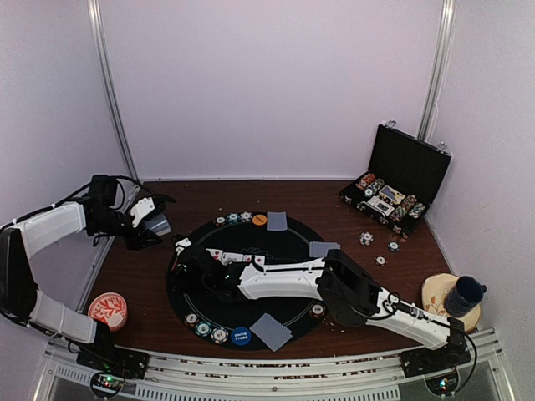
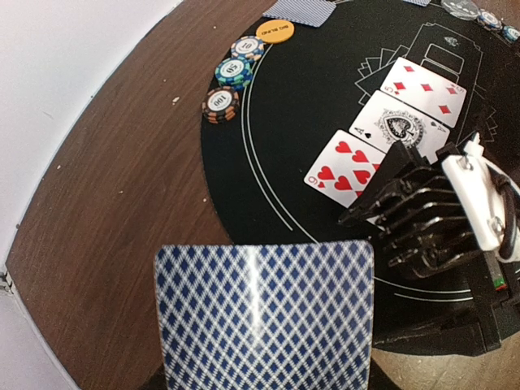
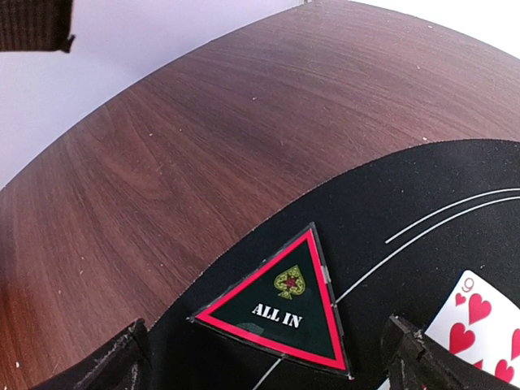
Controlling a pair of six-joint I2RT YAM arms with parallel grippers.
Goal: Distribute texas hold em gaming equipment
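A blue-and-white patterned card is held by my left gripper (image 1: pixel 149 227), off the mat's left side. The black round mat (image 2: pixel 252 154) bears face-up cards in a row: a heart card (image 2: pixel 345 168), the ace of spades (image 2: pixel 400 127) and a diamond card (image 2: pixel 423 88). My right gripper is open low over the mat's left part. Between its fingers in view lies the triangular ALL IN marker (image 3: pixel 280 309), flat on the mat and not gripped. A heart card (image 3: pixel 479 325) lies to its right.
Blue-backed card pairs (image 1: pixel 272 332) lie on the mat, with chips, an orange big blind disc (image 1: pixel 260 220) and a blue small blind disc (image 1: pixel 241 336). An open chip case (image 1: pixel 393 188), loose chips (image 1: pixel 366 239), a mug (image 1: pixel 465 296) and a red-white coaster (image 1: pixel 108 311) stand around it.
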